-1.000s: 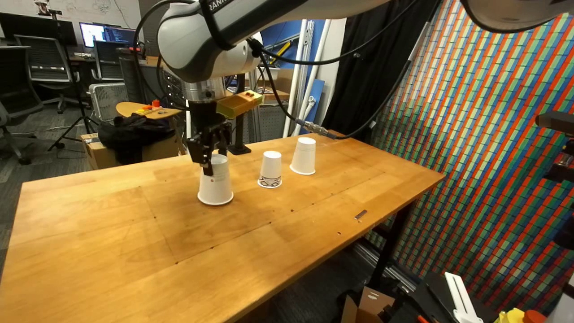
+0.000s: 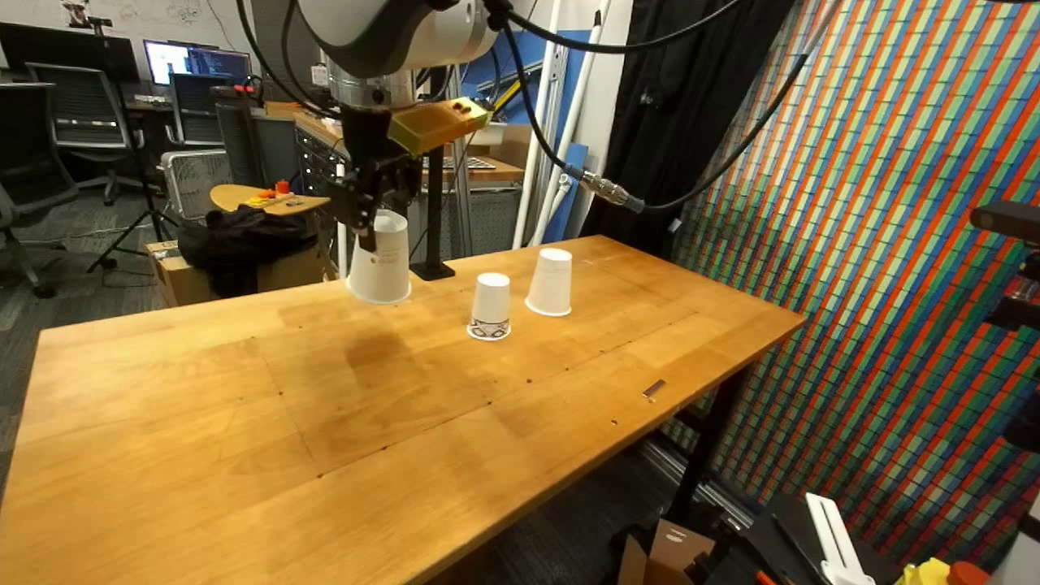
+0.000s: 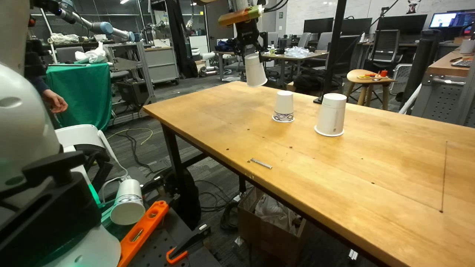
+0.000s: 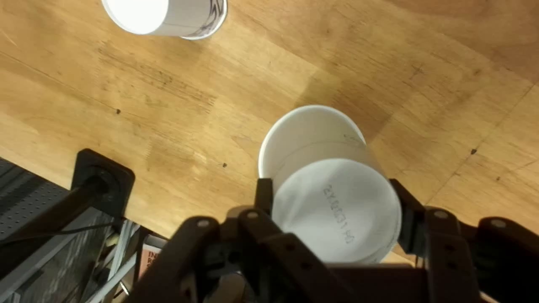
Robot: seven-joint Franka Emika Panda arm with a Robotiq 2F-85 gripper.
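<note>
Upside down and clear of the table hangs a white paper cup, with my gripper shut on it near its closed end. In the wrist view its base faces me, bearing a printed code, and a finger presses on its side. A smaller cup with a patterned band stands upside down on the table. Beside it is a larger plain cup, also upside down. Only the smaller of these two shows in the wrist view, cut off at the top edge.
The wooden table is mostly bare. A small metal strip lies close to its front edge. At the back edge rises a black post on a flat foot. Another patterned cup lies off the table.
A second ago the held cup stood on the table inside my gripper's fingers. Cup and gripper have since risen together, leaving bare wood below. The other two cups have stayed put.
</note>
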